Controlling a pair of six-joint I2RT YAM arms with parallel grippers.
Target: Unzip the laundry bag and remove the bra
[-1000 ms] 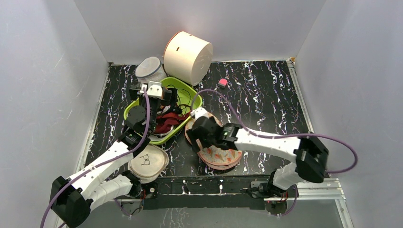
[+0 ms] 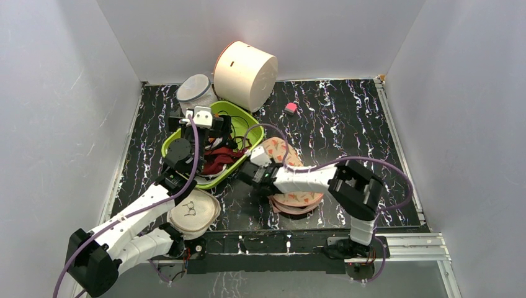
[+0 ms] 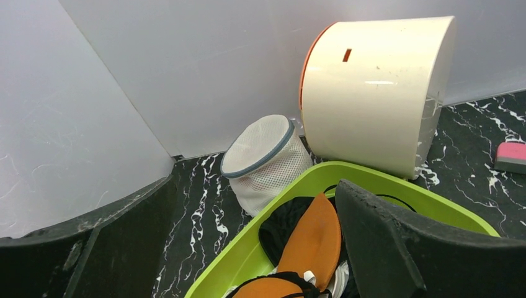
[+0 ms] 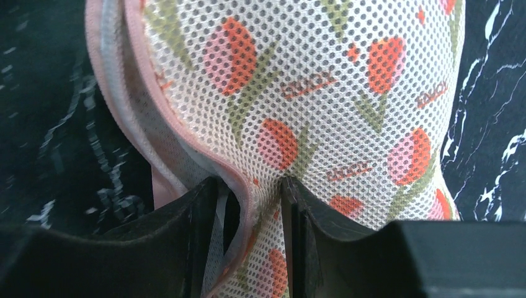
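Observation:
The laundry bag (image 2: 299, 198), mesh with a tulip print and pink edging, lies on the dark table, partly under my right arm. In the right wrist view, the fingers of my right gripper stand apart either side of the bag's pink edge (image 4: 239, 180). Something dark shows in a gap beside that edge; I cannot tell whether it is a bra or the table. My left gripper is open and empty above the green basket (image 3: 217, 273). In that basket lies an orange and black bra (image 3: 313, 242).
Behind the basket stand a white mesh bag (image 2: 195, 90) and a large cream drum (image 2: 247, 76). A round beige pouch (image 2: 193, 213) lies at front left, and a pink and grey block (image 2: 290, 108) at the back. The right side of the table is clear.
My right arm has drawn its elbow inward. The bag has shifted right and turned somewhat, away from the basket. My left arm stays almost still.

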